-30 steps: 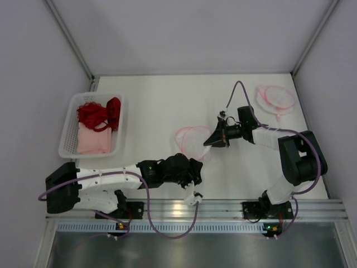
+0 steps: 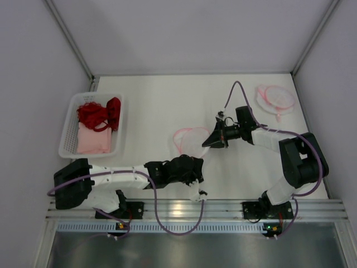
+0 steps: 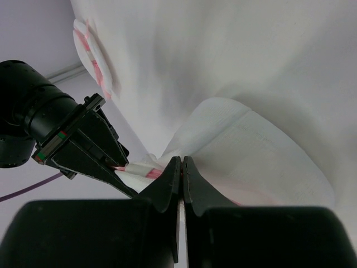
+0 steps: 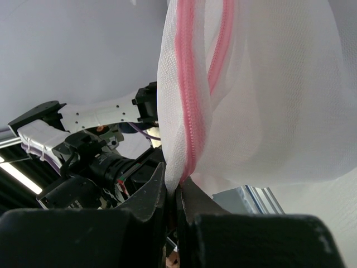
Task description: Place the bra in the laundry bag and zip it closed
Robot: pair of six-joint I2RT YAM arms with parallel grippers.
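Observation:
A white mesh laundry bag (image 2: 193, 139) with pink zipper trim lies at mid-table between the arms. My left gripper (image 2: 198, 167) is shut on its near part; in the left wrist view its fingertips (image 3: 188, 173) meet at the pink-trimmed cloth. My right gripper (image 2: 215, 137) is shut on the bag's right side, with pink zipper edge (image 4: 189, 111) running into its fingers in the right wrist view. A red lace bra (image 2: 95, 114) lies in the white basket (image 2: 71, 131) at left, over folded pink fabric (image 2: 93, 142).
Another white-and-pink mesh bag (image 2: 273, 100) lies at the back right. The back middle of the table is clear. The metal rail (image 2: 178, 206) runs along the front edge.
My left arm has moved slightly right, toward the bag's near part. The right gripper has shifted very little.

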